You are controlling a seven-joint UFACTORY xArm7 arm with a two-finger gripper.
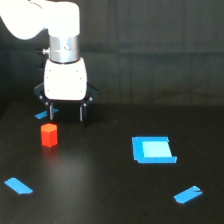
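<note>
A white robot arm hangs in from the upper left. Its gripper (66,110) is low over the table, just behind and to the right of a red cube (49,134), with its dark fingers apart and nothing visible between them. The cube sits on the dark table at the left.
A blue-taped square with a pale centre (155,149) lies on the right of the table (110,190). Strips of blue tape lie at the front left (18,186), front right (187,194) and behind the cube. The middle is clear.
</note>
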